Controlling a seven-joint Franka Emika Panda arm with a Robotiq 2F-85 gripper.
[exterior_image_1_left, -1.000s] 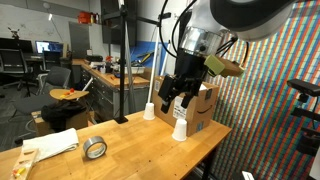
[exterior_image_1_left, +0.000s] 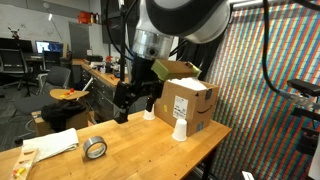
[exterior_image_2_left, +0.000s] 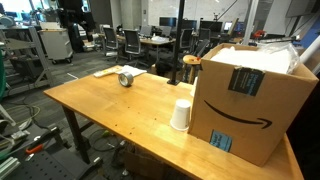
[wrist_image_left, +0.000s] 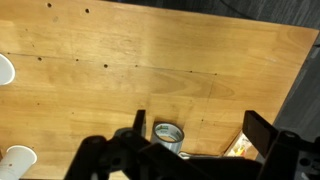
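My gripper (exterior_image_1_left: 136, 108) hangs above the wooden table, between the grey tape roll (exterior_image_1_left: 95, 149) and the white cups. In the wrist view the two black fingers stand wide apart, so the gripper is open and nothing sits between its pads. Below them, the tape roll (wrist_image_left: 168, 133) lies on the wood, partly covered by the gripper's body. One white cup (exterior_image_1_left: 180, 130) stands upside down near the box; a second cup (exterior_image_1_left: 149, 114) is farther back. Both cups show at the left edge of the wrist view.
A brown cardboard box (exterior_image_2_left: 240, 110) with white plastic in its top stands at one end of the table (exterior_image_2_left: 100, 97). A white cloth (exterior_image_1_left: 57, 142) and a flat light-coloured item (exterior_image_1_left: 25, 160) lie beyond the tape. The table's middle is clear.
My gripper has moved left in exterior view 1, away from above the cups and toward the tape roll, and a little lower. The table's objects have stayed put.
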